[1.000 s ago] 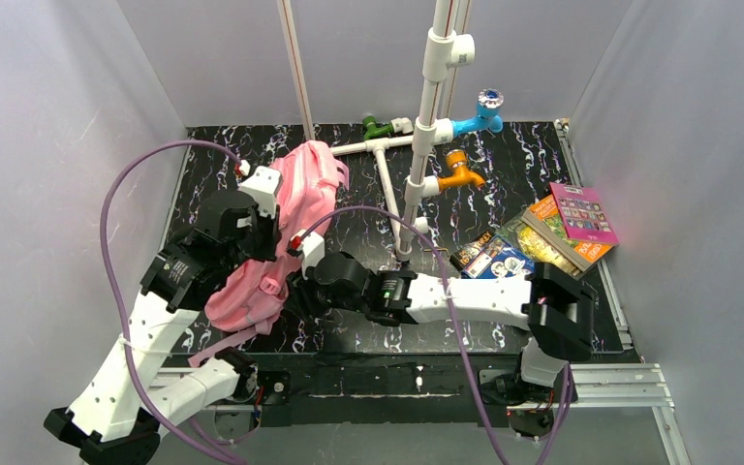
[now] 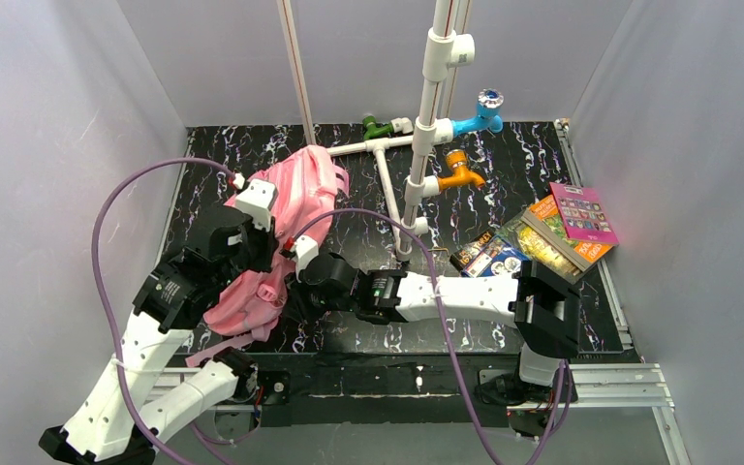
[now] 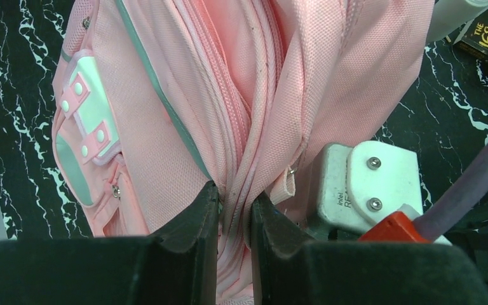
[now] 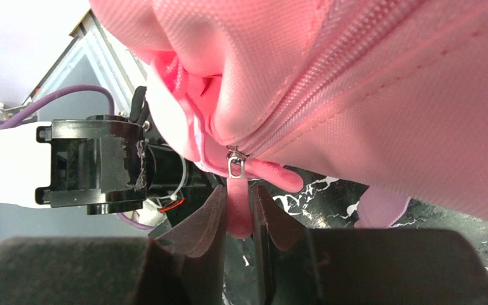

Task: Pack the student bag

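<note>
The pink backpack [image 2: 300, 194] lies on the dark marbled table at the left, part of it hidden under both arms. My left gripper is shut on a gathered fold of its pink fabric [image 3: 273, 114]. At the bag's near right side, my right gripper stands slightly open, its fingers close around a pink zipper pull [image 4: 238, 200]. That pull hangs by a metal ring from the slider at the end of the zipper [image 4: 318, 82]. A second pink tab [image 4: 279, 176] sticks out beside it.
Several books lie overlapping at the right, among them a bright pink one [image 2: 584, 213] and a blue one [image 2: 492, 257]. White pipes [image 2: 417, 174] with blue, orange and green taps rise behind the middle. Marbled table [image 2: 363, 247] is bare between bag and pipes.
Over the last second my right gripper has shifted slightly left along the bag. The left gripper has moved a little left and toward the near side, and the fabric has shifted slightly.
</note>
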